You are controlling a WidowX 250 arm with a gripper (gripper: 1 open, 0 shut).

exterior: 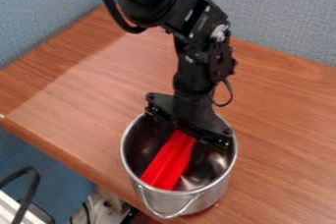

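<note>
A steel bucket (203,196) with a wire handle stands at the front edge of the wooden table. Inside it lies a bright red, elongated object (168,164), slanting from the back toward the front left. My black gripper (184,130) reaches down into the back of the bucket, over the upper end of the red object, and appears shut on it; its fingertips are mostly hidden by the object and the rim.
The wooden table (79,81) is clear behind and to the right of the bucket. Grey-blue padded walls border it at the back. Black cables and a white object sit below the table's left edge.
</note>
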